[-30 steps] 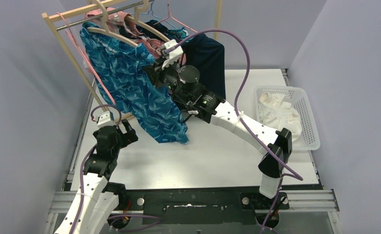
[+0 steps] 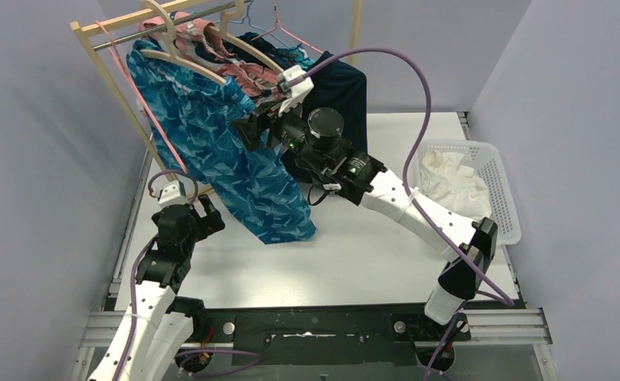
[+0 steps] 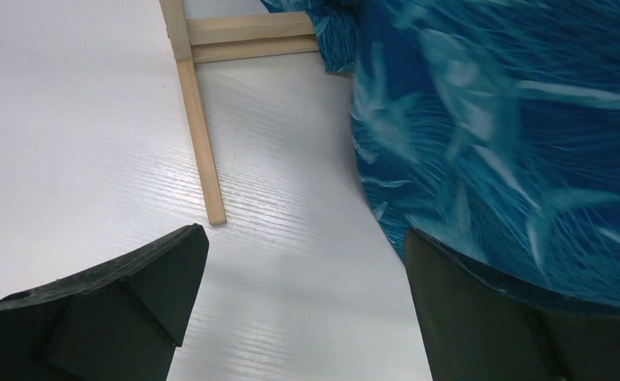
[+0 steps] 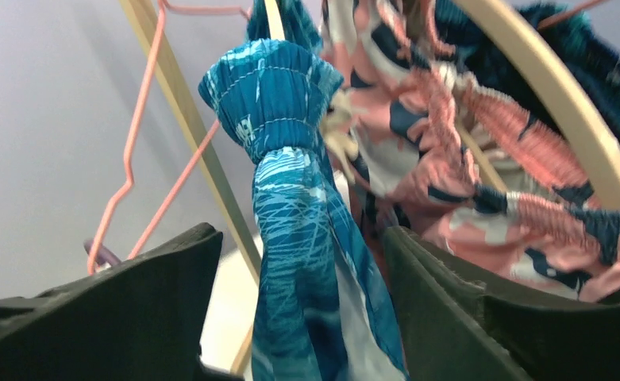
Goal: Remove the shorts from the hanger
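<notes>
Blue patterned shorts (image 2: 235, 163) hang slanted from a wooden hanger (image 2: 189, 65) on the rack. One end of the hanger reaches into their waistband, which shows bunched in the right wrist view (image 4: 279, 103). My right gripper (image 2: 257, 127) is beside the waistband's right end. Its fingers (image 4: 457, 294) stand apart, with the blue cloth running down between them, not pinched. Low at the left of the rack, my left gripper (image 2: 211, 216) is open and empty. In the left wrist view the shorts (image 3: 513, 159) hang close to its right finger.
Pink-and-navy clothing (image 4: 417, 159) and dark trousers (image 2: 342, 95) hang behind. A pink hanger (image 2: 144, 103) hangs at the rack's left. A white basket (image 2: 503, 190) with cream cloth stands at the right; the front middle of the table (image 2: 354, 270) is clear.
The right gripper moved right as its fingers parted. The shorts' lower edge swung right and lower. The left arm stays still.
</notes>
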